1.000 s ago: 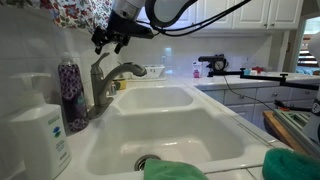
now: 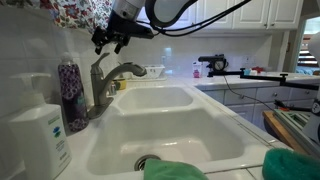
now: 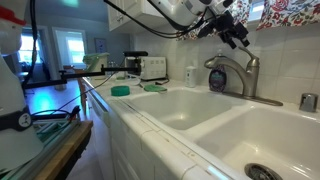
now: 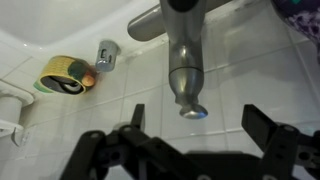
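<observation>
The metal faucet (image 2: 103, 88) rises from the back edge of the sink, its spout curving out over the basins. Its lever handle (image 4: 187, 80) points up toward my gripper in the wrist view, the rounded tip lying between the two fingers in the picture. My gripper is open, with fingers (image 4: 266, 130) spread wide on either side. From the side, the gripper (image 2: 109, 47) hangs just above the handle, and no contact shows. In the second exterior view the gripper (image 3: 236, 42) is high by the tiled wall, close to the faucet (image 3: 250, 75).
A double white sink (image 2: 185, 130) lies below. A white soap bottle (image 2: 42, 135) and a dark patterned bottle (image 2: 72, 97) stand along the wall. A green cloth (image 2: 172, 171) rests at the near rim. A small yellow container (image 4: 68, 74) sits behind the faucet.
</observation>
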